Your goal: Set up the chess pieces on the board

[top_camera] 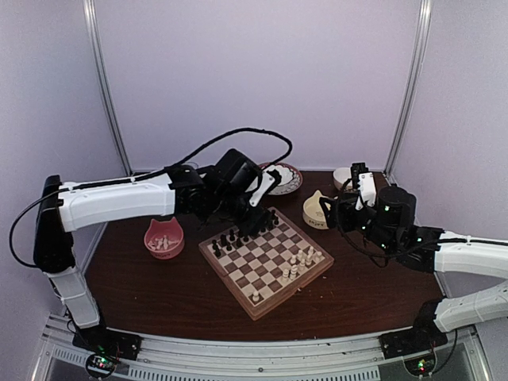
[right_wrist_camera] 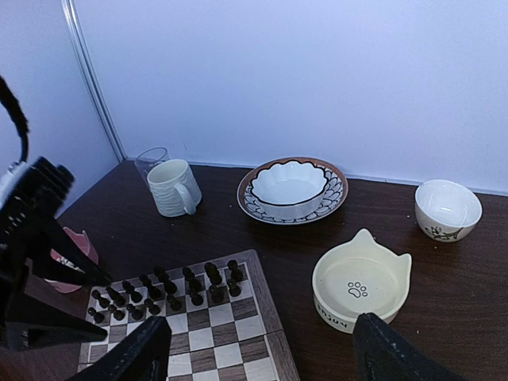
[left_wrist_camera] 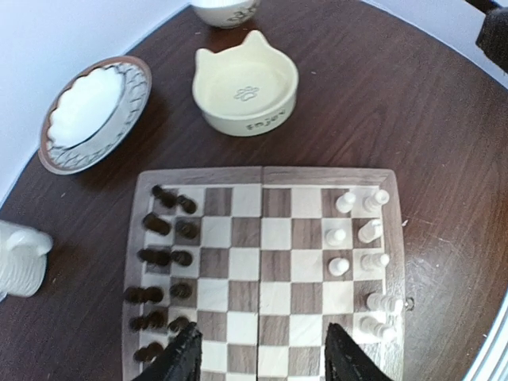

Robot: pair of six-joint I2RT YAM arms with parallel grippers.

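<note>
The wooden chessboard [top_camera: 266, 282] holds rows of black pieces [left_wrist_camera: 155, 224] on one side and several white pieces [left_wrist_camera: 370, 230] on the other, with some in front of the back row. My left gripper is raised over the board, open and empty. My right gripper hangs at the board's right, open and empty. A pink bowl [top_camera: 164, 247] with pale pieces sits left of the board.
Behind the board are a cream cat-shaped bowl [right_wrist_camera: 361, 286], a patterned plate [right_wrist_camera: 248, 205], a white bowl [right_wrist_camera: 447, 206], a mug [right_wrist_camera: 171, 190] and a glass [right_wrist_camera: 145, 159]. The front table is clear.
</note>
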